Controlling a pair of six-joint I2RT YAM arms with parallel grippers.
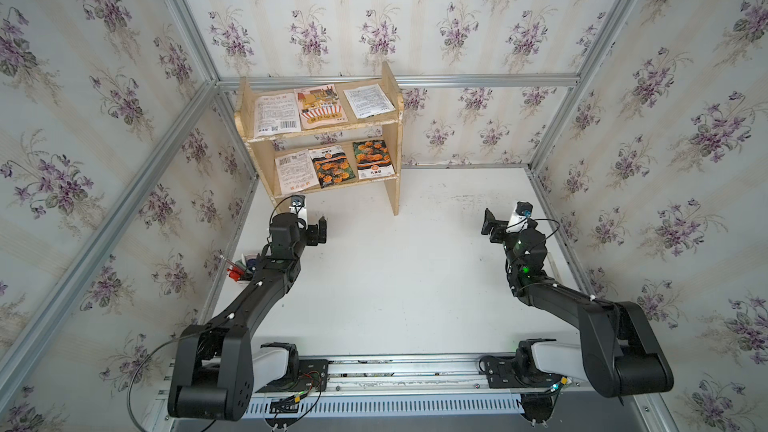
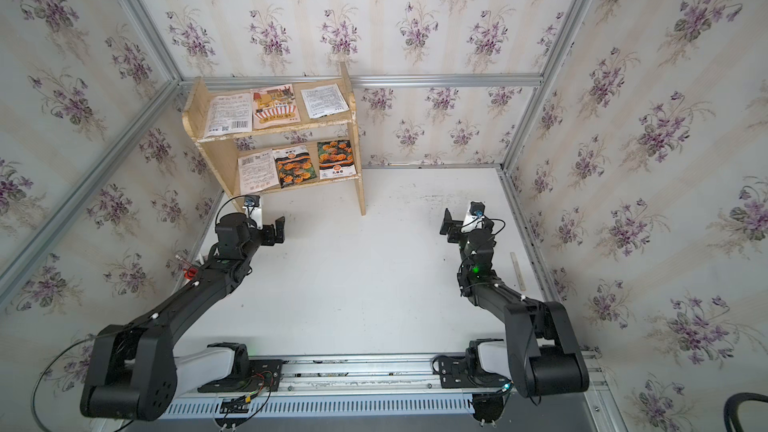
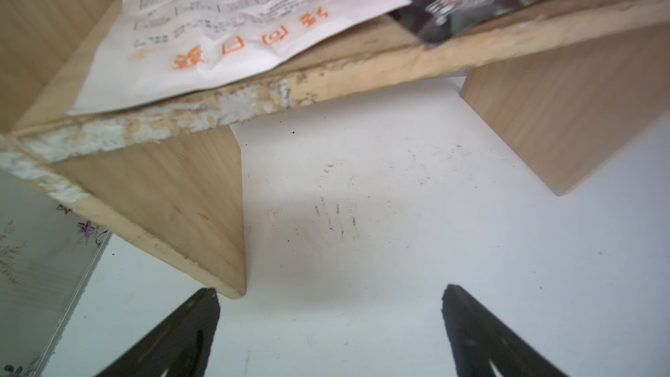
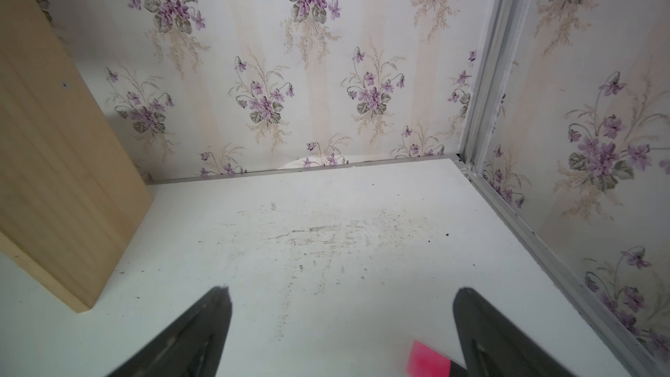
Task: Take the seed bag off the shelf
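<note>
A wooden two-tier shelf (image 1: 397, 144) stands at the back left. Its upper board carries a printed white bag (image 1: 277, 115), a popcorn-pictured bag (image 1: 321, 105) and a second white bag (image 1: 369, 101). On the lower board lie a white bag with orange lettering (image 3: 244, 28) and two dark bags with orange flowers, one in the middle (image 1: 332, 166) and one at the right (image 1: 373, 159). My left gripper is open and empty, in front of and below the lower board. Far right of the shelf, my right gripper is open over bare table.
Small red and dark items (image 1: 237, 272) lie by the left wall, beside the left arm. A pink object (image 4: 427, 361) sits near the right gripper. Between the arms the white table (image 1: 408, 272) is clear. The shelf's right side panel (image 4: 62, 153) reaches down to the table.
</note>
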